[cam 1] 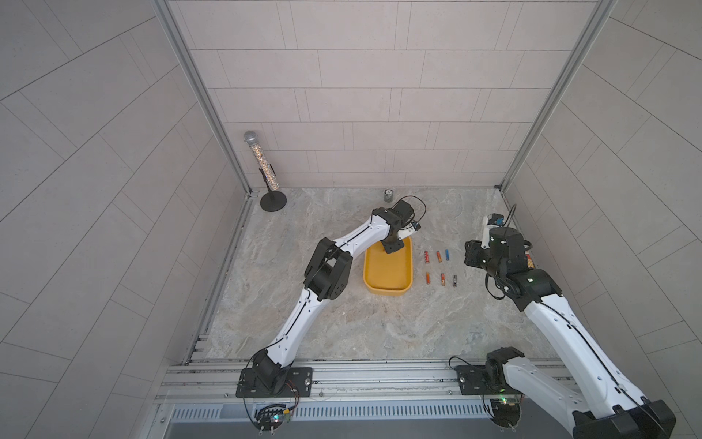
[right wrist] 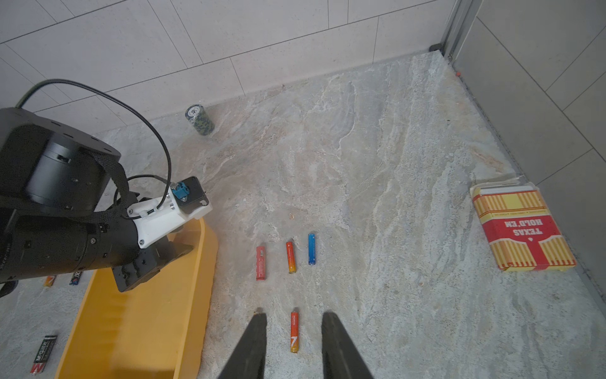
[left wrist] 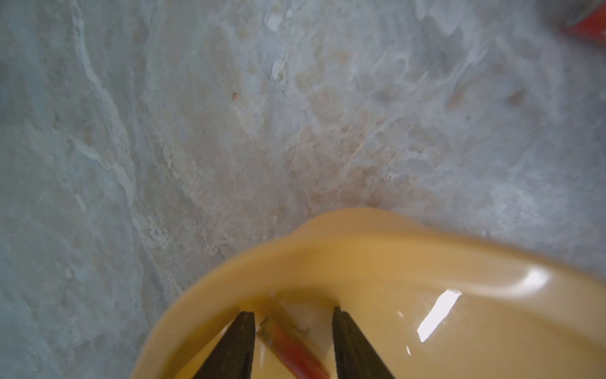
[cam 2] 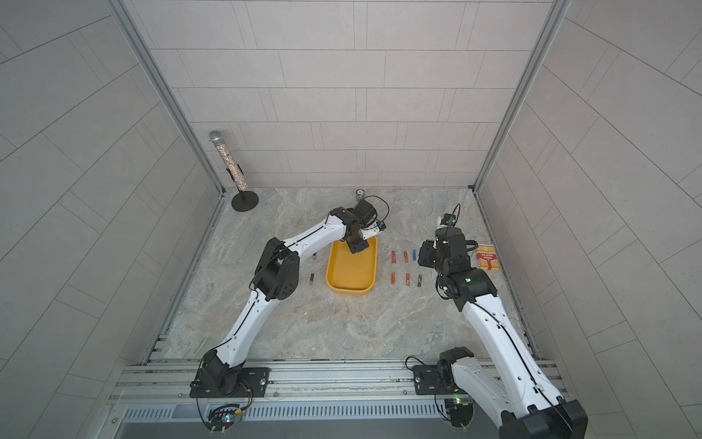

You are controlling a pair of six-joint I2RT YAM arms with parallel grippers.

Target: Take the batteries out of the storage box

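The yellow storage box [cam 1: 388, 273] is in the middle of the table. My left gripper reaches into its far end, open, and a red battery [left wrist: 295, 353] lies on the box floor between its fingers, with clear gaps either side. To the box's right, in the right wrist view, are a red battery [right wrist: 260, 263], an orange-red one [right wrist: 291, 257], a blue one [right wrist: 311, 249] and an orange one [right wrist: 294, 331] on the table. My right gripper is held over the right side, its fingers apart and empty. The left arm hides part of the box.
A few batteries lie left of the box, including a dark one [right wrist: 44, 353]. A can [right wrist: 200, 120] stands behind it. On the far right is a Texas Hold'em box [right wrist: 524, 227]. A lamp-like stand [cam 1: 272, 201] occupies the back left corner. The table's back right is clear.
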